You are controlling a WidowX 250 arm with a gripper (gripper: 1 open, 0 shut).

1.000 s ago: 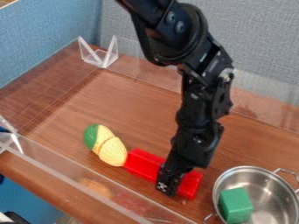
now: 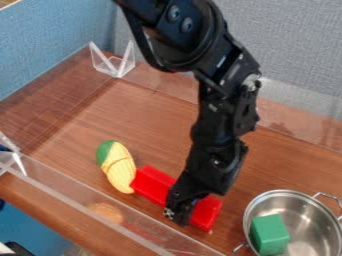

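A red bar-shaped block (image 2: 155, 184) lies on the wooden table, angled toward the lower right. My black gripper (image 2: 185, 208) is down over its right part, shut on it, with the fingertips partly hidden by the arm and block. A yellow-and-green corn toy (image 2: 116, 168) lies just left of the block. At the lower right, a steel pot (image 2: 315, 228) holds a green cube (image 2: 269, 233).
A clear low barrier (image 2: 67, 196) runs along the near edge. A clear acrylic stand (image 2: 112, 62) stands at the back left. The wooden table (image 2: 87, 110) is clear at the middle left.
My gripper and the red block have shifted slightly left and up in the view since a second ago. The corn toy moved slightly left too.
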